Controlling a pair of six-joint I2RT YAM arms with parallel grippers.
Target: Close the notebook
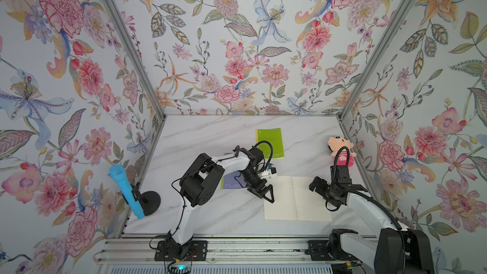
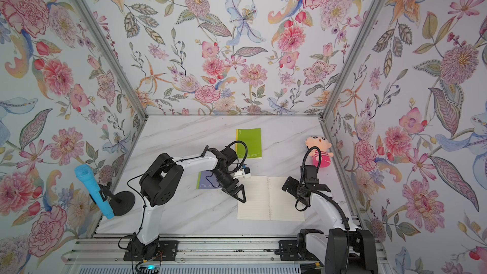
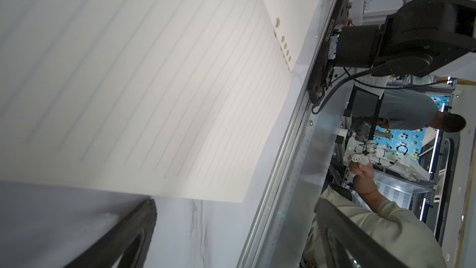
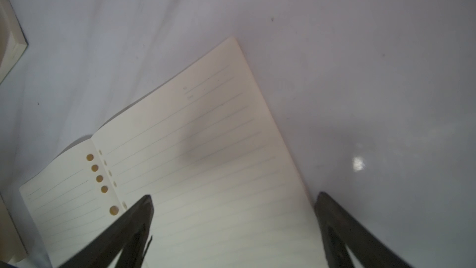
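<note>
The notebook (image 1: 280, 204) lies open and flat on the marble table, both cream lined pages facing up, with punched holes along its spine. Over its left edge in the top left view is my left gripper (image 1: 267, 194). Its fingers (image 3: 126, 235) stand wide apart in the left wrist view, where the page's edge crosses between them and I cannot tell if they touch. My right gripper (image 1: 323, 193) is above the right page and also open. In the right wrist view one finger (image 4: 334, 223) lies at the page's outer edge, the other (image 4: 131, 225) over the spine side.
A green notebook (image 1: 270, 142) lies behind, and a purple one (image 1: 233, 180) is partly under the left arm. A plush doll (image 1: 338, 144) sits at the back right. A blue microphone (image 1: 125, 190) stands far left. The back left table is clear.
</note>
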